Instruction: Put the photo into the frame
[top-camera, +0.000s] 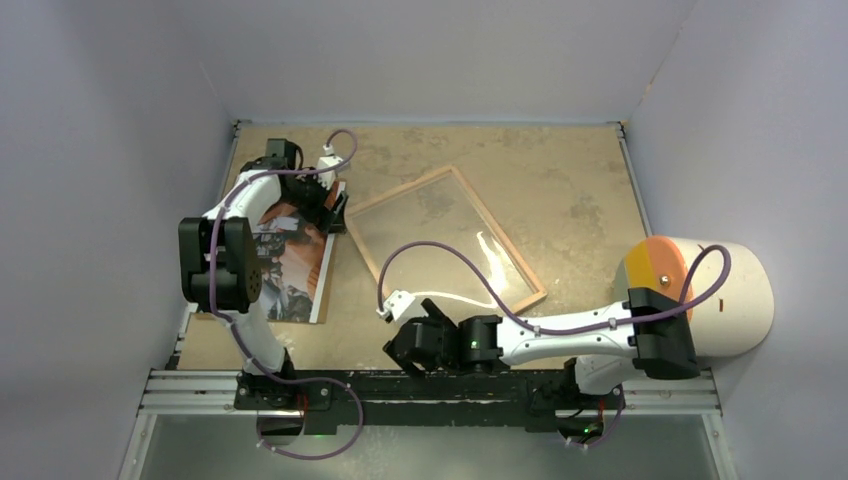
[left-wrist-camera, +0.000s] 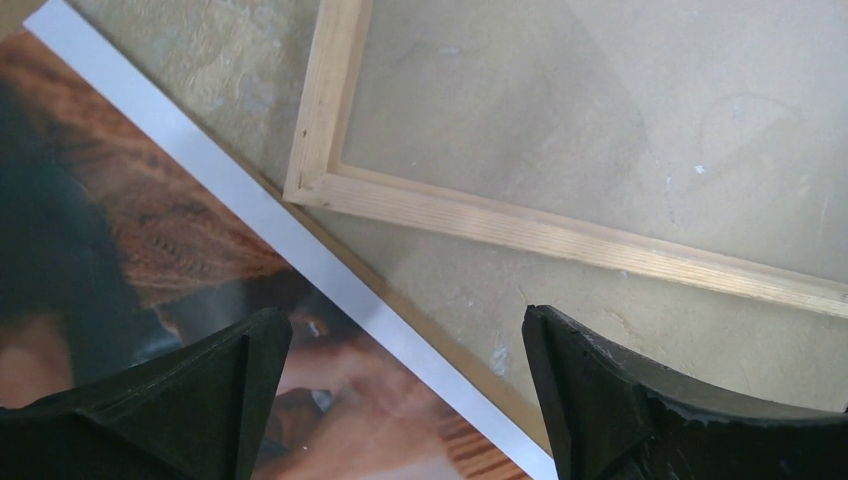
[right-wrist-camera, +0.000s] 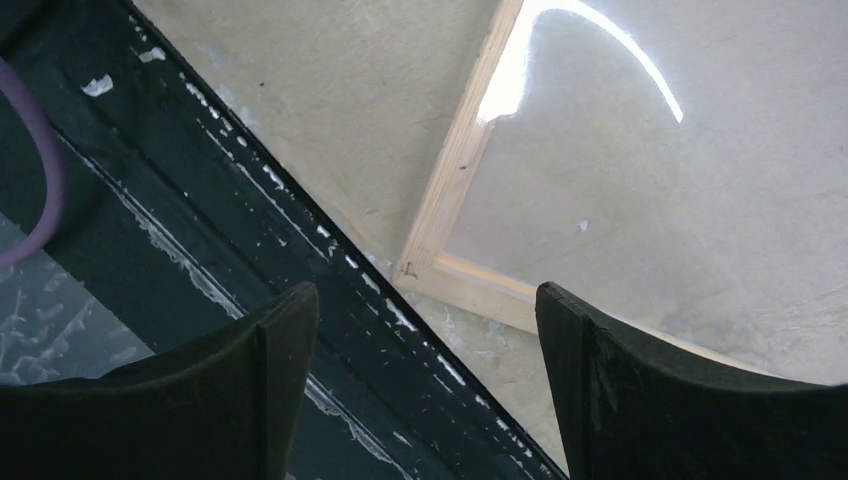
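Note:
A light wooden frame (top-camera: 507, 249) with a clear pane lies turned at an angle in the middle of the table. The photo (top-camera: 297, 262), white-bordered, lies flat at the left, beside the frame and outside it; the left arm covers part of it. My left gripper (top-camera: 337, 213) stands open above the photo's right border, near the frame's left corner; nothing is between its fingers. Over the frame's front end, my right gripper (top-camera: 403, 352) is partly open and empty. In the right wrist view a frame corner (right-wrist-camera: 420, 265) shows beyond its fingers (right-wrist-camera: 575, 365).
A white and orange cylinder (top-camera: 730, 300) stands at the right edge. Dark rail (top-camera: 440, 400) runs along the table's front, close to the frame's front corner. Bare table (top-camera: 570, 180) lies free at the back right.

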